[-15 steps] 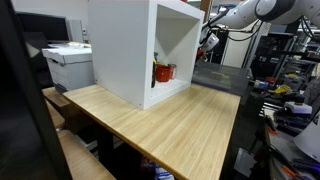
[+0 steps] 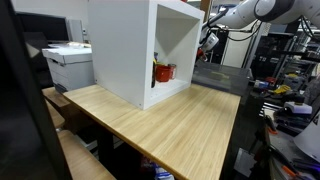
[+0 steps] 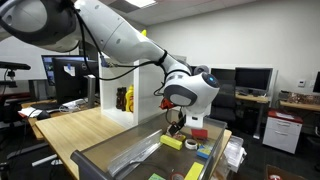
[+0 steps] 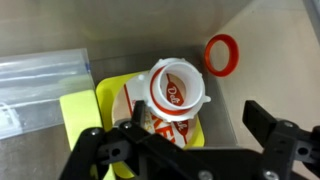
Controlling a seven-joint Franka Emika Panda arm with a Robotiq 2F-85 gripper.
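Observation:
In the wrist view, my gripper stands open, its dark fingers well apart at the lower left and right. Between and beyond them is a white roll (image 4: 178, 87) with an open center, over a yellow square item (image 4: 108, 90) with a round red-and-white printed piece on it. A red ring (image 4: 221, 55) lies apart at the upper right. Left of the yellow item are a pale yellow block (image 4: 80, 125) and a clear plastic box (image 4: 40, 95). Exterior view 2 shows the white arm (image 3: 190, 92) reaching down over the grey bin; a dark finger can be seen there below the white wrist.
The bin (image 3: 112, 152) has raised walls and holds several small items, including a red box (image 3: 198, 133). A white shelf unit (image 2: 122, 50) stands on the wooden table (image 2: 170, 125), with a red container (image 2: 163, 73) inside. Much of the tabletop is clear.

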